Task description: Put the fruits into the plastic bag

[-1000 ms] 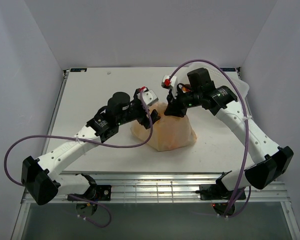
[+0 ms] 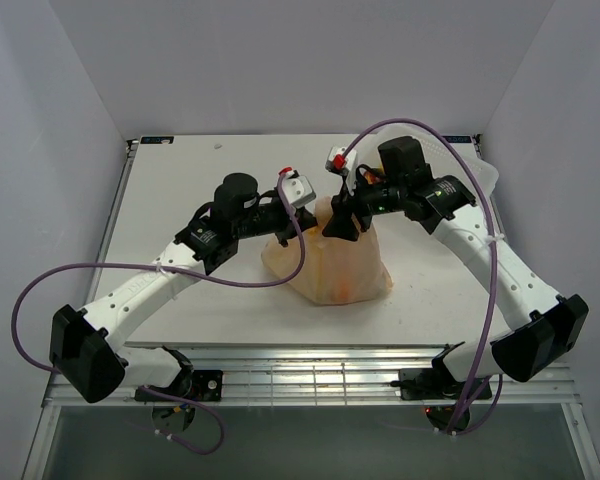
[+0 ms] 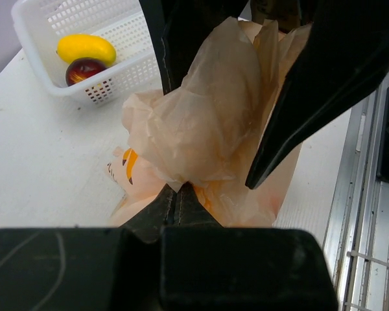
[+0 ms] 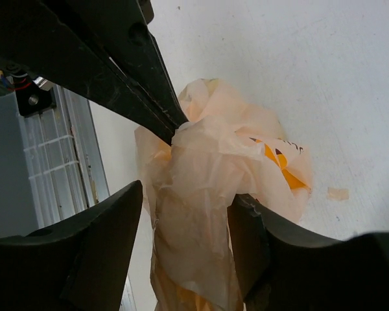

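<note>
A thin peach plastic bag [image 2: 335, 270] stands crumpled at the table's middle, orange printing on it. My left gripper [image 2: 310, 225] is at its top; in the left wrist view its fingers are shut, tips against the plastic. My right gripper [image 2: 345, 220] is over the bag's upper part, fingers [image 3: 298, 97] apart around bunched plastic, as both wrist views show. In the left wrist view a yellow oblong fruit [image 3: 85, 48] and a dark red round fruit [image 3: 84, 70] lie in a white basket [image 3: 35, 58].
The basket sits at the back right of the table, partly behind the right arm. The table's left and front are clear. A metal rail runs along the front edge.
My left gripper has moved slightly toward the right, its fingers narrowing at the bag. My right gripper has shifted slightly at the bag's top.
</note>
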